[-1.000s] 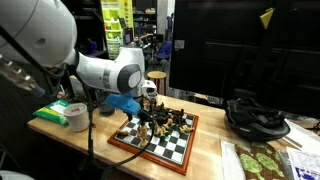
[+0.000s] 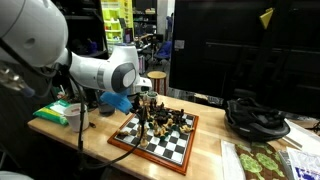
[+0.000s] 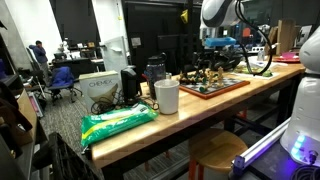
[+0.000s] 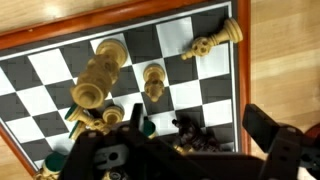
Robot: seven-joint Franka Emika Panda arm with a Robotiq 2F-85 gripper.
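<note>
My gripper is open above a black-and-white chessboard [image 4: 45, 100], its dark fingers apart at the bottom of the wrist view. A small tan piece [image 4: 154, 82] stands just ahead of the gap. To its left is a taller tan piece [image 4: 97, 75], and at the upper right another tan piece [image 4: 213, 40] lies on its side. Dark pieces [image 4: 190, 130] show low in the gap, partly covered by the gripper. From the side, the board [image 2: 172, 150] carries tan and dark pieces crowded near its middle. The arm hides part of the board's left side.
A white cup [image 3: 166, 96] stands near the table edge, with a green packet [image 3: 118, 122] close by. At the table's right are a black bag [image 2: 257, 118] and printed sheets [image 2: 258, 163]. Bare wood [image 2: 208, 140] lies between board and bag.
The arm has shifted slightly up and left in exterior view 1, and its cable crosses in front of the white cup. The board and bag have stayed in place.
</note>
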